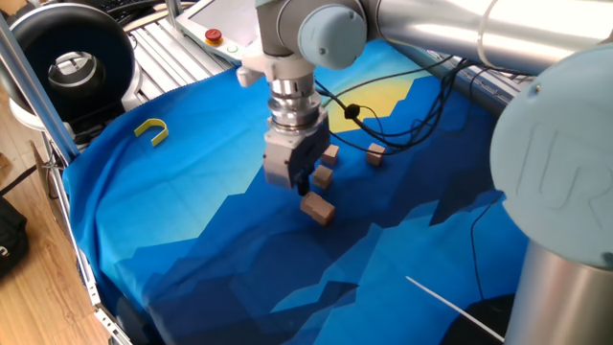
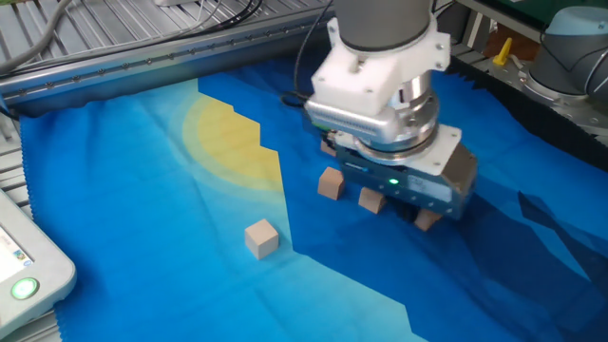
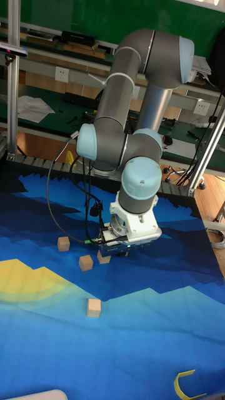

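Observation:
My gripper (image 1: 305, 186) points down, its dark fingertips low over the cloth beside a pair of touching wooden blocks (image 1: 319, 209). Just behind the fingers stands a single wooden cube (image 1: 323, 178); two more cubes lie farther back, one near the wrist (image 1: 330, 154) and one to the right (image 1: 375, 154). From the opposite side, the gripper body hides much of a block (image 2: 427, 220), while a lone cube (image 2: 262, 238) sits well apart on the light blue area. In the third view the fingertips are mostly hidden. Whether the fingers are parted or closed does not show.
A patterned blue cloth (image 1: 220, 273) covers the table, with wide free room at the left and front. A yellow curved piece (image 1: 151, 130) lies near its far left edge. Black cables (image 1: 421, 120) hang behind the gripper. A teach pendant (image 2: 28, 285) rests at the table edge.

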